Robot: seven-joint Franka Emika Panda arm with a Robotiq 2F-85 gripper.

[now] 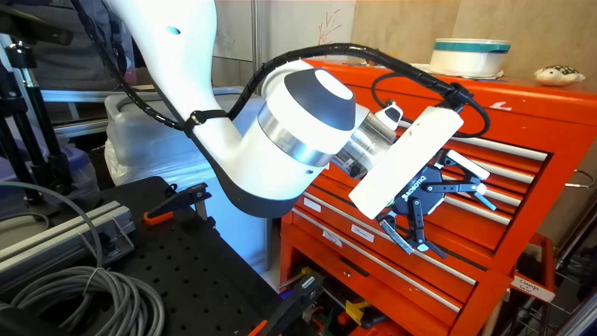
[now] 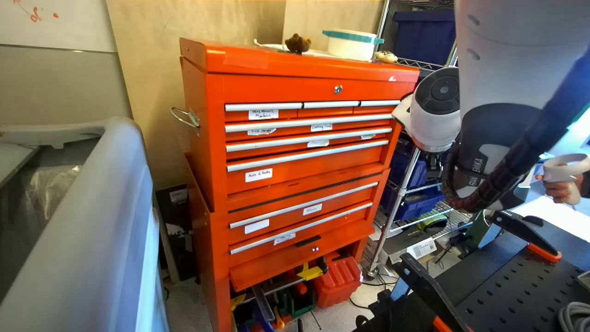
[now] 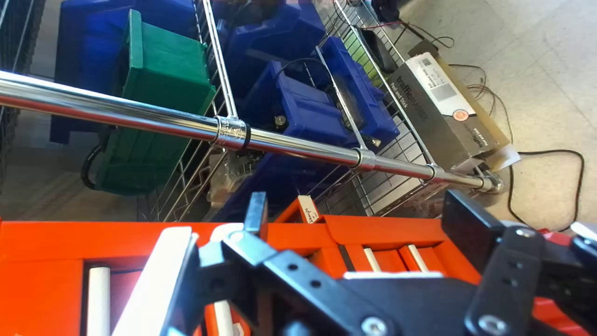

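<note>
The red tool chest (image 1: 503,263) stands beyond the arm, its drawers shut in exterior view 2. Silver handles run along the drawer fronts, such as the large drawer's handle (image 2: 309,155), and several carry white labels. In front of the chest in exterior view 1, my gripper (image 1: 445,217) has its fingers spread wide with nothing between them. The wrist view shows the gripper open too, one finger (image 3: 256,215) at left and the other at right, with red chest parts behind them. Whether a finger touches the chest is not clear.
A white tub with a teal rim (image 1: 470,58) sits on the chest. A wire shelf post (image 3: 168,120) and blue bins (image 3: 313,101) stand beside it. The black perforated table (image 1: 190,263) bears clamps, an aluminium profile and a coiled grey cable (image 1: 95,297).
</note>
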